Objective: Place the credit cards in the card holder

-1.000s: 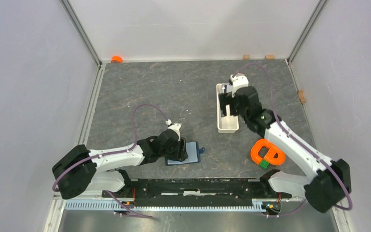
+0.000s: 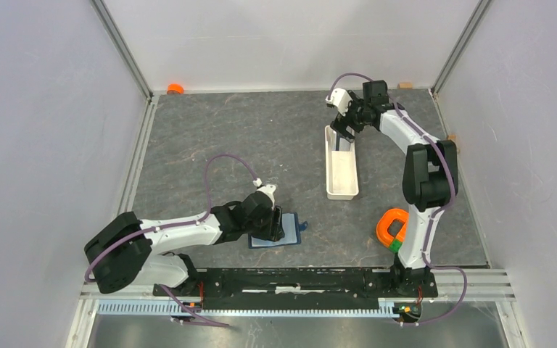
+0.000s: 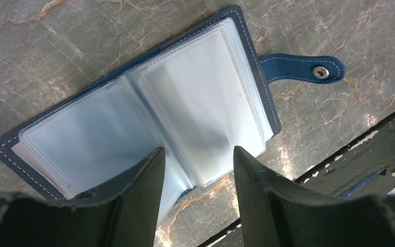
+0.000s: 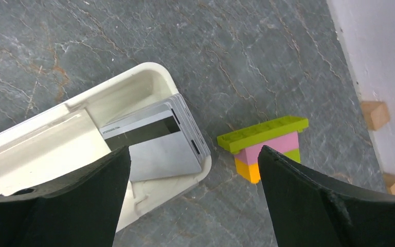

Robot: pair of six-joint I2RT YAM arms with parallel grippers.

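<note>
The card holder (image 3: 205,98) lies unfolded on the grey table, a blue cover with clear plastic sleeves and a snap strap (image 3: 303,68). Over its lower edge, my left gripper stands part open, nothing between its fingers. A stack of silver credit cards (image 4: 162,154) with a dark stripe leans at one end of a long white tray (image 4: 46,149). Above that end of the tray is my right gripper, open and empty, its fingers spread wide around the view of the cards. From above, the right gripper partly hides the cards (image 2: 341,144).
Beyond the tray's end stands a small toy-block piece (image 4: 265,141) in green, pink and orange. An orange ring-shaped object (image 2: 392,225) lies at the right front, near the right arm. The table's back left is clear.
My right gripper has moved toward the far end of the tray, the arm stretching farther back and swinging inward. My left arm has shifted only slightly over the card holder.
</note>
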